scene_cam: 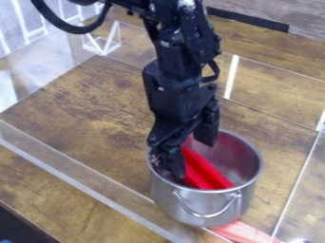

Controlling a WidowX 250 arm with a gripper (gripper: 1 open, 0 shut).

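My black gripper point(185, 142) reaches down from the top into a steel pot point(203, 204) with a wire handle, on the right front of the wooden table. It is open, its near finger inside the pot on the left, beside a red elongated object point(210, 171) lying tilted there. Whether the fingers touch that object cannot be told; part of it is hidden behind the gripper.
Bare wooden table point(70, 123) fills the left and back. Clear plastic edges run along the left and right. A pale red object point(238, 231) lies at the pot's front right, partly out of view.
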